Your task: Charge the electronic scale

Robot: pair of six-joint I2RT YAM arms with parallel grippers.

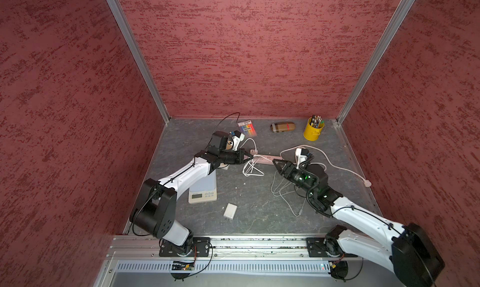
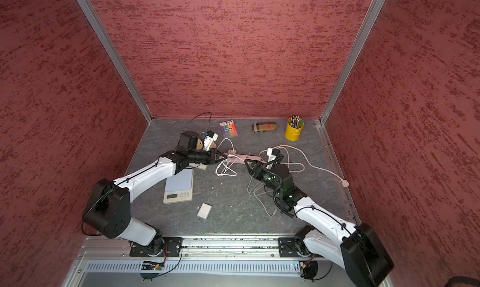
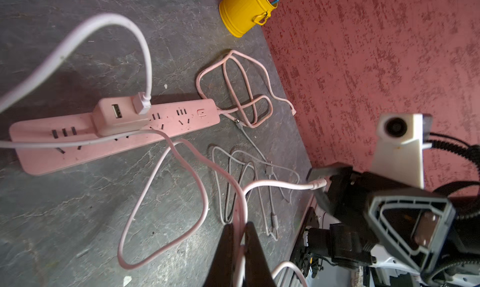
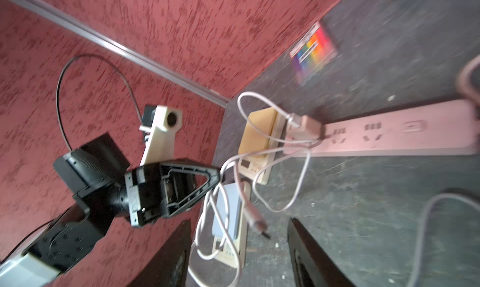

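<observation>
My left gripper [image 1: 248, 157] is raised over the left end of the pink power strip [image 3: 180, 118], shut on a white cable [image 3: 239, 212]. The cable rises between its fingers, and a loose plug [image 4: 254, 218] hangs toward my right gripper, which stands open just to the right with nothing between its fingers. A charger block [image 3: 117, 114] with a white cable plugged in sits on the strip. The grey-topped electronic scale [image 2: 178, 187] lies at the front left, partly behind my left arm. A second, yellow-topped scale [image 4: 257, 134] lies beyond it.
Grey cables [image 3: 272, 197] lie tangled right of the strip. A small white box [image 2: 204, 211] lies at the front. A pencil case [image 2: 264, 127], colour pack [image 2: 228, 128] and yellow pencil cup [image 2: 293, 131] stand at the back. The front middle of the table is fairly clear.
</observation>
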